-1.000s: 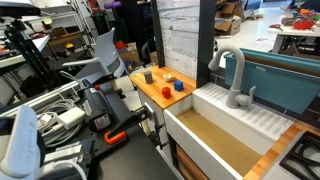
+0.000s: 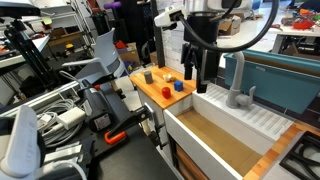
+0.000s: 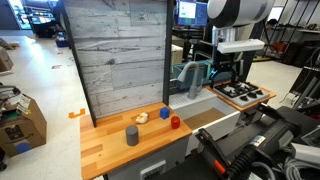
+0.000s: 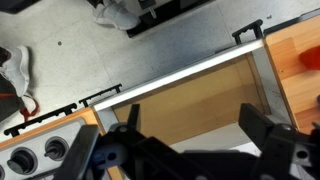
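My gripper (image 2: 194, 78) stands open over the white sink (image 2: 176, 127), fingers downward, nothing between them. In the wrist view its two dark fingertips frame the sink's brown floor (image 4: 190, 100), which looks empty. On the wooden counter (image 2: 152, 95) beside the sink sit a red cup-like object (image 3: 175, 122), a small blue object (image 3: 164, 113), a grey cup (image 3: 132, 135) and a small yellow-and-white object (image 3: 142, 118). All of these are apart from the gripper. Part of a red thing (image 4: 312, 57) shows at the wrist view's right edge.
A grey faucet (image 2: 237, 82) rises behind the sink, close to the arm. A stove (image 2: 302, 155) with knobs (image 4: 56, 148) lies on the sink's other side. Behind the counter stands a grey plank wall (image 3: 125, 60). A teal bin (image 2: 275, 80) is at the back.
One second ago the arm was out of exterior view 1. It came in from the top, and the gripper has since lowered over the sink. The counter objects have not moved.
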